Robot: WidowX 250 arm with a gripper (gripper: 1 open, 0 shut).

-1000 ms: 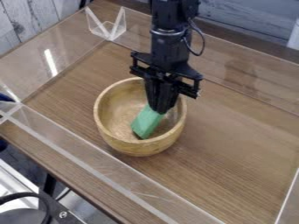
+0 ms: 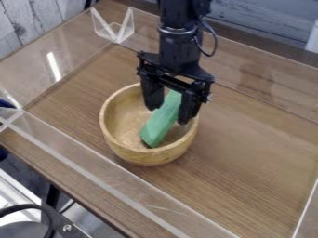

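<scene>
My black gripper [image 2: 170, 102] is open, its two fingers spread over a round wooden bowl [image 2: 125, 138]. In the bowl lies a green oblong object [image 2: 158, 127], tilted diagonally, its upper end between or just under the fingers; whether they touch it I cannot tell.
The wooden table [image 2: 248, 177] is largely clear to the left and right. A white, angular wire-like item [image 2: 112, 28] is at the back left. A dark round object [image 2: 25, 225] is cut off at the lower left corner.
The gripper's fingers have spread wider over the bowl, now reaching either side of the green object's upper part. The bowl has barely moved.
</scene>
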